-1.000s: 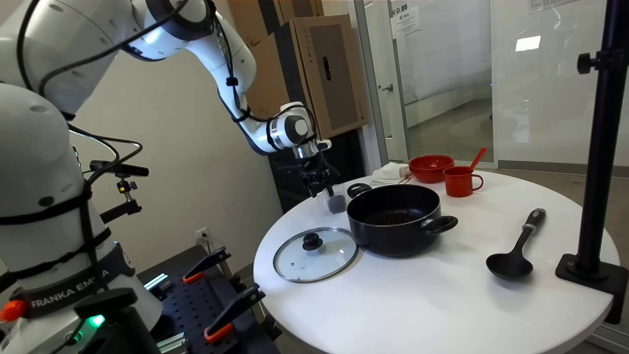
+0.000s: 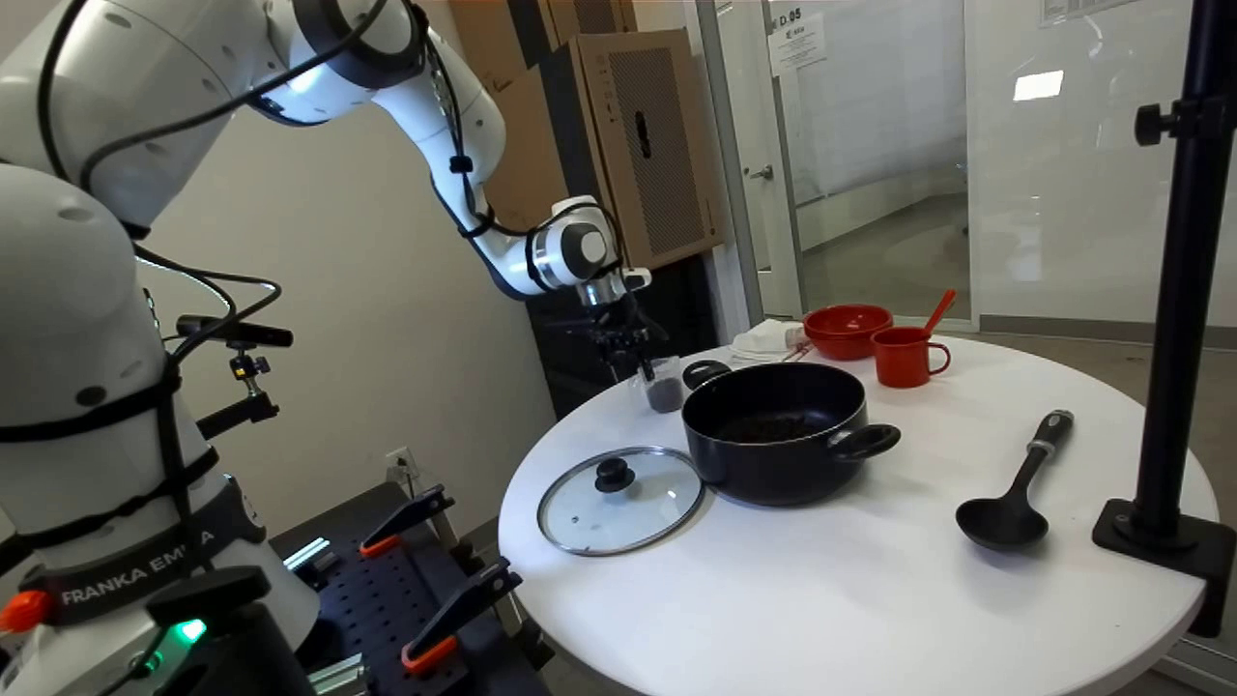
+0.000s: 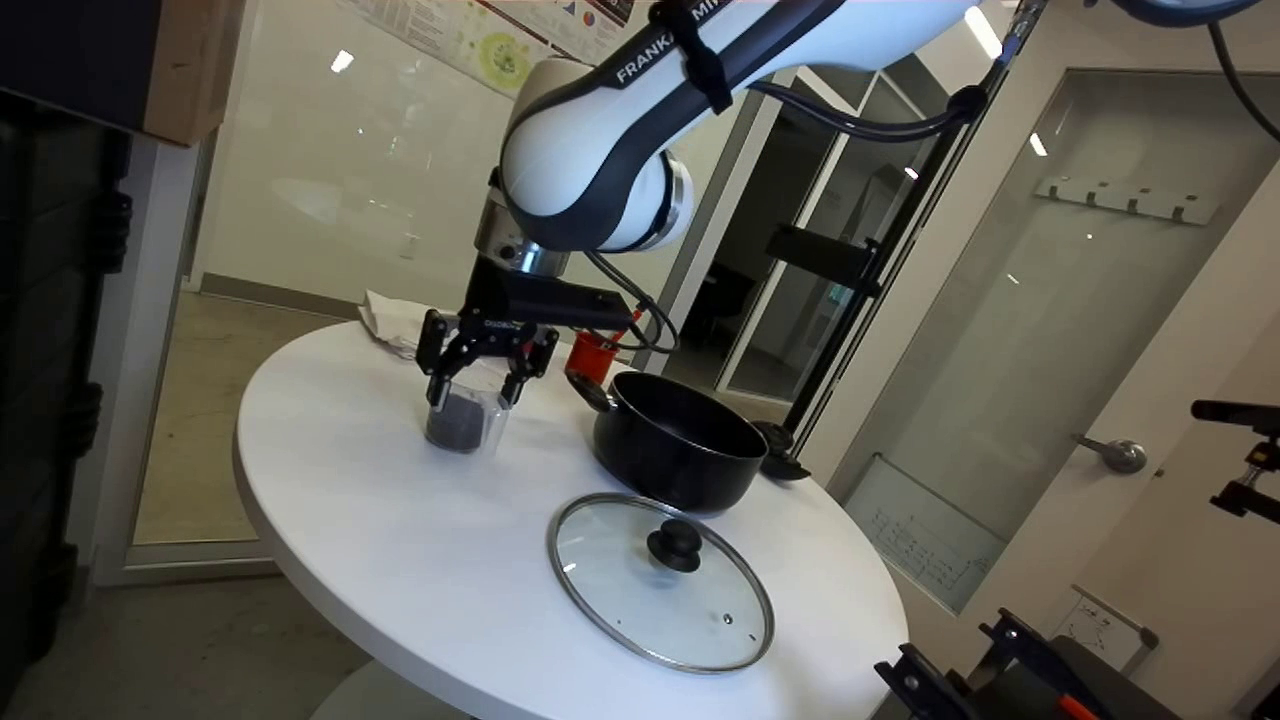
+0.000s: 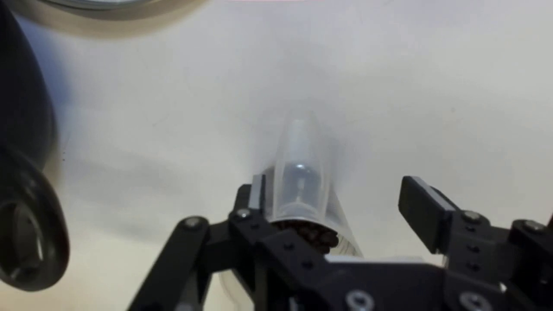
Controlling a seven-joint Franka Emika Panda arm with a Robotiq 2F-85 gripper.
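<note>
A clear plastic cup (image 3: 495, 422) with dark contents stands on the table in exterior view 2. My gripper (image 3: 475, 391) is over it, fingers pointing down on either side of its upper part. The wrist view shows the fingers well apart. There the left finger (image 4: 255, 194) is right against or very close to the cup's clear handle (image 4: 300, 155), while a wide gap separates the right finger (image 4: 422, 212) from it. Dark bean-like pieces (image 4: 316, 236) show inside the cup. Much of its body is hidden behind the gripper.
The black pot (image 2: 771, 458), dark contents inside, stands close beside the cup. Its glass lid (image 2: 620, 516) lies in front. A red mug (image 2: 902, 358), red bowl (image 2: 848, 331), white cloth (image 2: 768, 338) and black ladle (image 2: 1006, 520) are farther off. The front tabletop is otherwise bare.
My gripper has shifted only very slightly around the cup. The pot, lid, ladle and red dishes have stayed where they were.
</note>
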